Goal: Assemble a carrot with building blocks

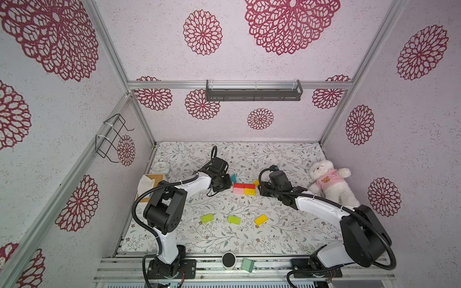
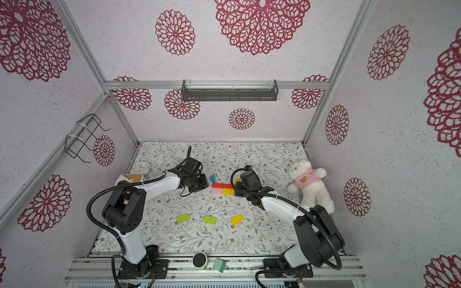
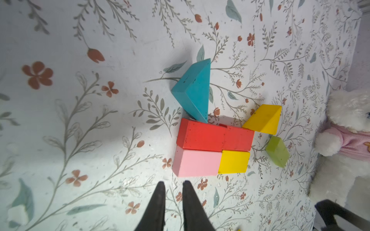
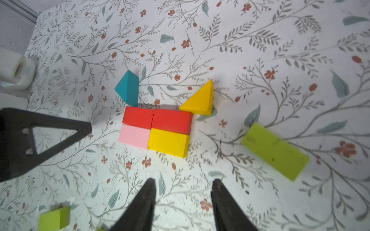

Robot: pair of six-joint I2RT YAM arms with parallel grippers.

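Note:
A pink block (image 3: 200, 162) and a yellow block (image 4: 167, 141) lie end to end, with two red blocks (image 4: 171, 120) in a row against their far side. A teal triangular block (image 3: 196, 90) stands behind the left red one and a yellow triangular block (image 4: 200, 99) behind the right one. My left gripper is left of this group, its fingers drawn nearly together; only a narrow strip of cloth shows between them. Over the cloth right of the group, my right gripper is part open and empty. A green block (image 4: 275, 152) lies to the group's right.
Two green blocks (image 1: 233, 219) and a loose yellow block (image 1: 260, 219) lie near the front. A teddy bear (image 1: 331, 182) sits at right; a tissue box (image 2: 129, 178) stands at left. The cloth behind the group is clear.

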